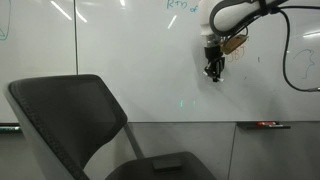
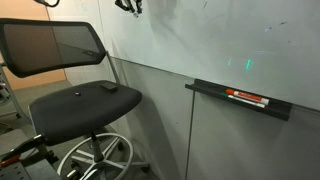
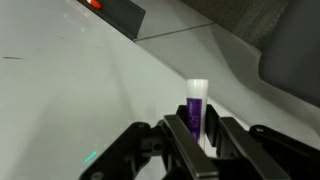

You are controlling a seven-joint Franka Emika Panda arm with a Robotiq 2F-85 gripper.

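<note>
In the wrist view a marker (image 3: 196,112), dark purple with a white end, sticks out from my gripper, which is shut on it. The white end points away from the fingers. My gripper (image 1: 213,72) is in front of the whiteboard (image 1: 140,60), right of a small green mark (image 1: 181,103) and higher than it. Whether the marker touches the board cannot be told. Exterior view 2 catches only the gripper's lower part (image 2: 130,8) at its top edge.
A black ledge (image 2: 225,93) on the wall holds red and white markers (image 2: 247,97). A black office chair (image 2: 85,108) stands below the board, a small dark object (image 2: 109,87) on its seat. Open board surface surrounds the gripper.
</note>
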